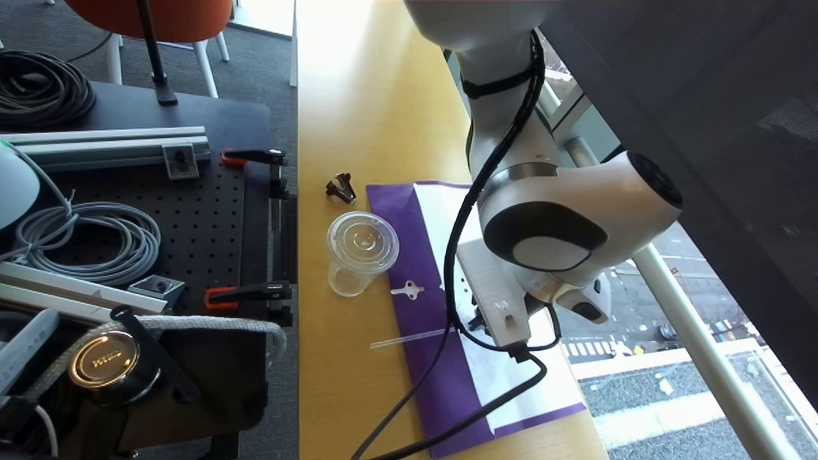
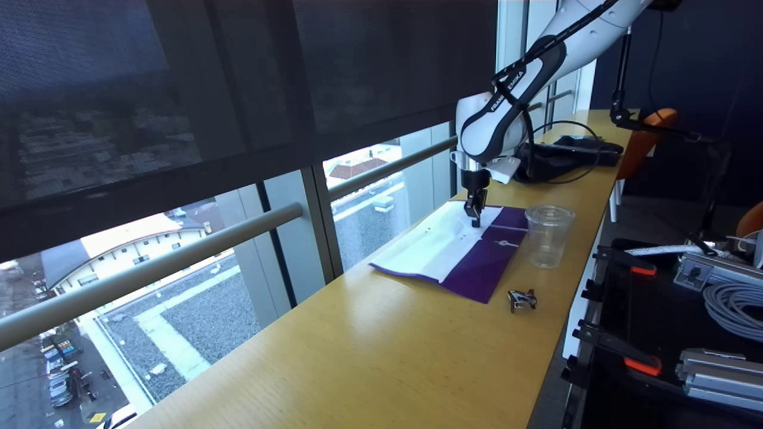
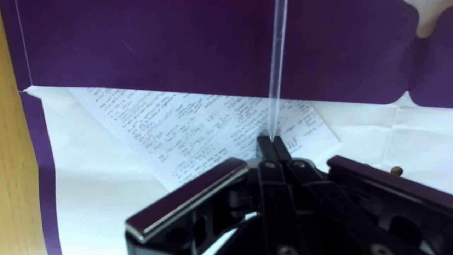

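My gripper is shut, its fingertips low over the white part of the paper bag. A clear straw [image 3: 278, 55] runs down to them in the wrist view, its near end narrowing into the seam between the tips. From the fingers, the straw [image 1: 406, 338] stretches across the purple strip and past the bag's edge in exterior view 1. The purple and white bag [image 2: 465, 279] lies flat on the table beneath my gripper [image 2: 474, 217]. A lidded clear plastic cup [image 1: 362, 245] stands upright beside the bag.
A dark staple remover [image 1: 341, 188] lies near the cup. The wooden table [image 2: 400, 343] is clear in the foreground of exterior view 2. A railing [image 2: 386, 171] runs along the window side. A black cable [image 1: 475, 191] hangs along my arm.
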